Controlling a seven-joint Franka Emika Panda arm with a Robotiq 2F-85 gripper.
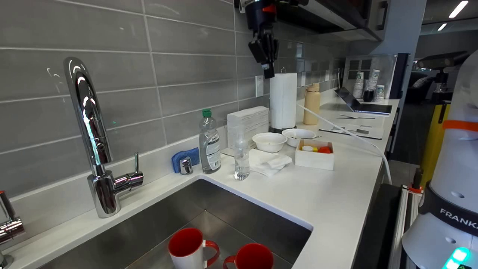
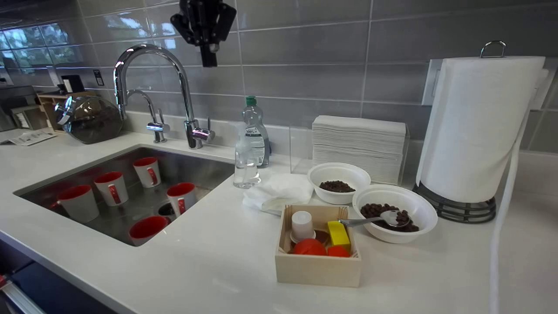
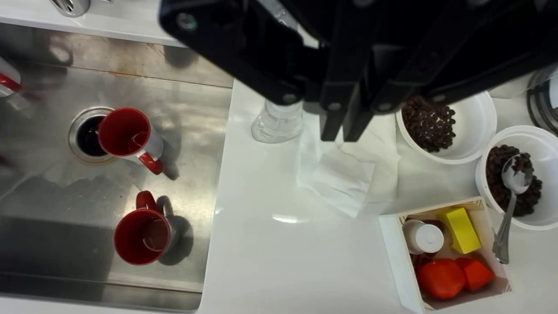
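My gripper is shut, with nothing showing between its fingers. It hangs high above the counter; exterior view 2 has the gripper in front of the tiled wall. Below it in the wrist view lie crumpled white napkins. A clear bottle stands left of them, partly covered by my gripper. Further right are two white bowls of dark brown pieces, the nearer one holding a spoon. The wooden box contains a white cup, a yellow block and red items.
Several red-and-white mugs stand in the steel sink, left of the counter. A tall faucet, soap bottle, napkin stack and paper towel roll line the wall. The front counter between sink and box is clear.
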